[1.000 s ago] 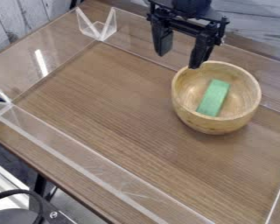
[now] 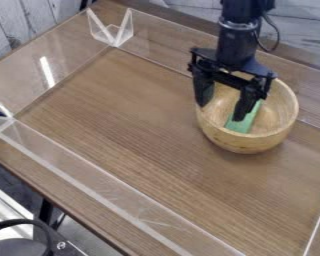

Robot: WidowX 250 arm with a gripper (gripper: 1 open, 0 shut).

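Note:
My gripper (image 2: 223,92) reaches down from the top right over a round tan bowl (image 2: 232,141), its dark fingers spread open at the bowl's left and upper part. A green object (image 2: 243,120) lies in the bowl, just below and right of the gripper, partly hidden by it. I cannot see anything between the fingers.
The wooden table (image 2: 96,120) is mostly clear on the left and in the front. A clear angular plastic item (image 2: 109,28) stands at the back left. Dark cables or parts (image 2: 23,243) sit at the lower left corner beyond the table's edge.
My gripper has moved downward from the back edge to over and into the bowl, now covering part of it and of the green object.

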